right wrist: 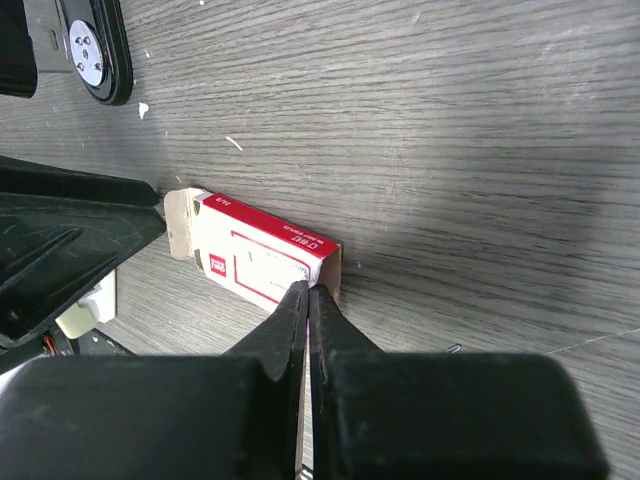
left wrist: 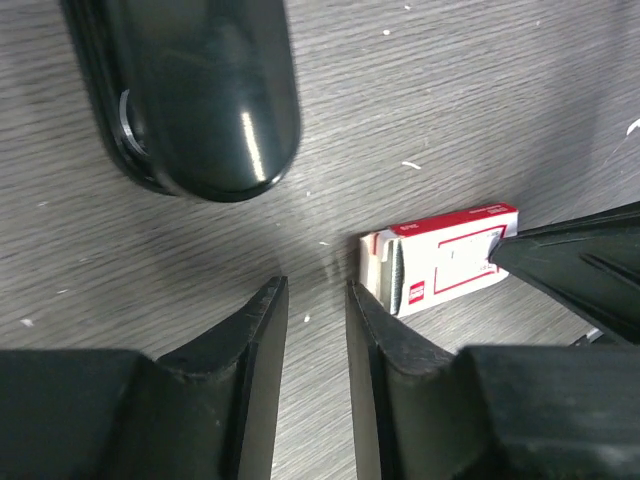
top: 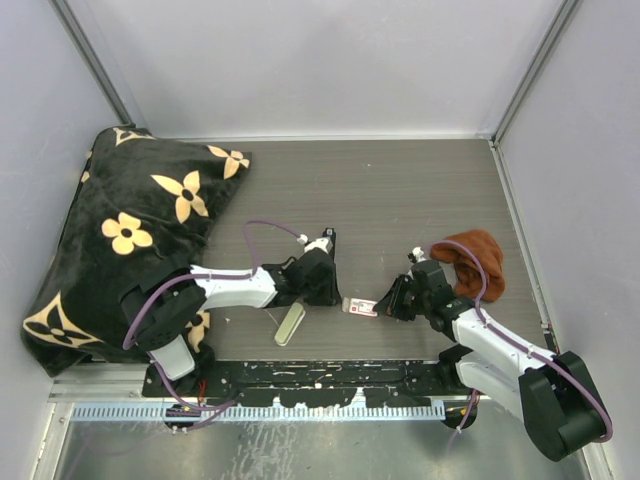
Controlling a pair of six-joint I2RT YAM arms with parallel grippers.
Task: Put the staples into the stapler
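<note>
A small red-and-white staple box (top: 361,307) lies on the table between the two grippers. In the left wrist view the box (left wrist: 440,260) turns its opened cardboard end toward my left gripper, whose fingers stand a little apart with nothing between them. At the other end of the box (right wrist: 255,250), my right gripper is closed on the box's near edge; how much it pinches is hard to see. The black stapler (left wrist: 215,100) is just beyond my left gripper. Its front end with a round metal plate (right wrist: 86,52) shows in the right wrist view.
A pale elongated object (top: 290,325) lies near the front edge, below the left arm. A brown cloth (top: 470,264) is at the right, a dark flowered cushion (top: 130,215) at the left. The back of the table is bare.
</note>
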